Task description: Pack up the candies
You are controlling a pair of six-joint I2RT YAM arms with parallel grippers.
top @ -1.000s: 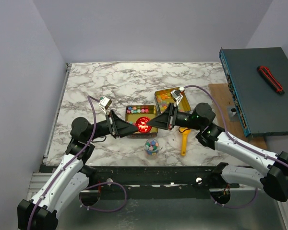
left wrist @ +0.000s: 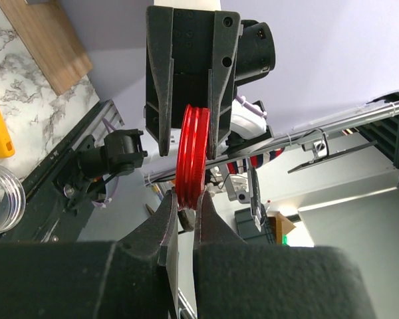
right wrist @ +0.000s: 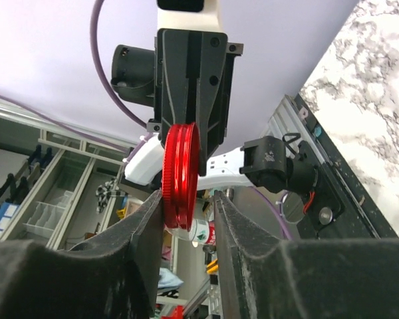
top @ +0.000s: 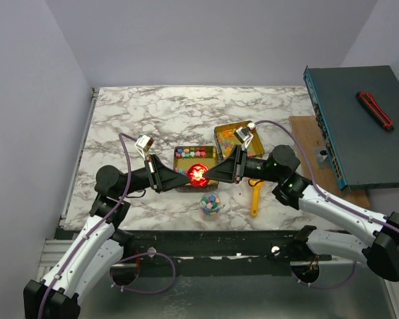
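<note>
A round red lid [top: 198, 175] is held up flat between the two grippers, above the table. My left gripper [top: 188, 177] is shut on one side of its rim; in the left wrist view, its fingers [left wrist: 161, 236] pinch the lid. My right gripper [top: 207, 175] reaches the opposite side. Its fingers [right wrist: 229, 216] stand apart around the rim in the right wrist view, with a gap on the right. Below the grippers, an open clear jar [top: 211, 203] holds colourful candies.
Behind the lid sits a golden tray [top: 205, 159] with several candies. A second golden tray [top: 254, 147] lies farther back. A yellow scoop [top: 255, 199] rests right of the jar. A wooden board [top: 306, 135] and large dark box [top: 366, 126] occupy the right; the left tabletop is clear.
My right gripper has shifted very slightly, and the lid's lit face looks a little different. The left arm has shifted slightly too; the jar and trays look unmoved.
</note>
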